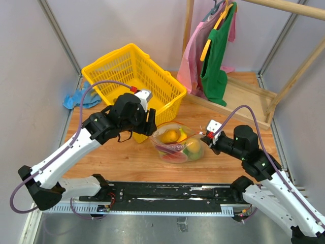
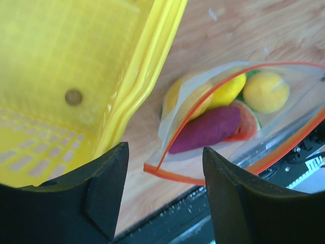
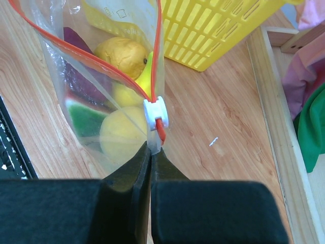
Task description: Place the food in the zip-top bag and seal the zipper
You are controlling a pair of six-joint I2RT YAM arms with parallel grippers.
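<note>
The clear zip top bag [image 1: 175,155] lies on the table with its orange-red zipper edge [image 2: 190,109] parted in the middle. Inside are a purple item [image 2: 213,129], a yellow banana-like item [image 2: 228,91], a pale round fruit [image 2: 266,91], a yellow-orange fruit [image 3: 122,57] and a green-and-red piece [image 3: 86,122]. My left gripper is open; the bag's left corner shows between its spread fingers, and contact is unclear. My right gripper is shut on the bag's other corner, just below the white slider [image 3: 156,113] on the zipper.
A yellow basket [image 1: 165,94] stands close behind the bag and beside my left gripper. A wooden rack [image 1: 249,104] with pink and green clothes is at the back right. Blue cloth [image 1: 84,96] lies at the left. Bare table shows in front.
</note>
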